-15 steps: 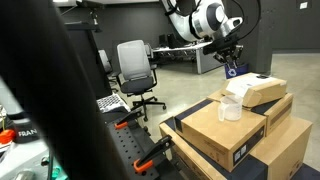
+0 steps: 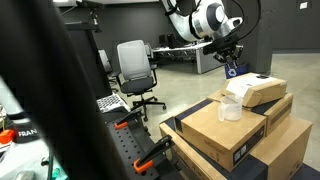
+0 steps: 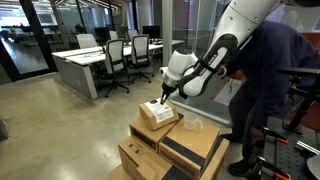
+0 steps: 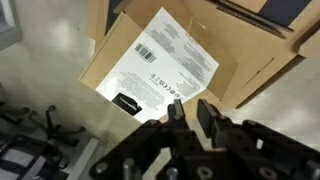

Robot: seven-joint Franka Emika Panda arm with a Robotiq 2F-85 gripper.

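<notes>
My gripper stands open in the wrist view, with nothing between its two dark fingers. Below it lies a brown cardboard box with a large white printed label (image 4: 165, 62), which carries a barcode. Exterior view 1 shows this small box (image 2: 254, 91) on top of larger cartons, and the arm's end above and behind it. A clear plastic container (image 2: 231, 107) rests on a larger carton (image 2: 222, 132) close by. From the other side, the same container (image 3: 192, 122) appears to the right of the labelled box (image 3: 157, 113).
Large cartons (image 3: 145, 160) form a stepped stack under these things. An office chair (image 2: 135, 70) stands on the open floor at the back left. A big black object (image 2: 75, 90) fills much of the left foreground. Desks and more chairs line the far side.
</notes>
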